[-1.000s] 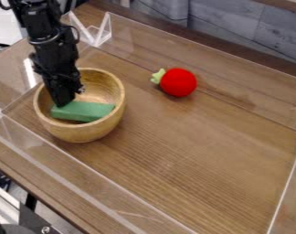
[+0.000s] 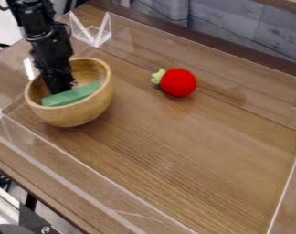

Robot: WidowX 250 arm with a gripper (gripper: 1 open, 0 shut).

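Note:
A wooden bowl (image 2: 78,111) stands at the left of the table with a green object (image 2: 68,95) lying in it. My black gripper (image 2: 48,75) reaches down from the upper left to the bowl's back left part, its tips low at or inside the rim. It looks shut; whether anything is between its fingers is too small to tell. A red tomato-like object (image 2: 179,82) with a light green top lies right of the bowl, toward the back.
The wooden table (image 2: 199,164) is clear across the middle, right and front. A raised wooden edge (image 2: 248,23) runs along the back right. A white frame-like shape stands behind the bowl.
My gripper has moved slightly left. The bowl has shifted left, and the green object in it now lies at a different angle, farther left and higher in view.

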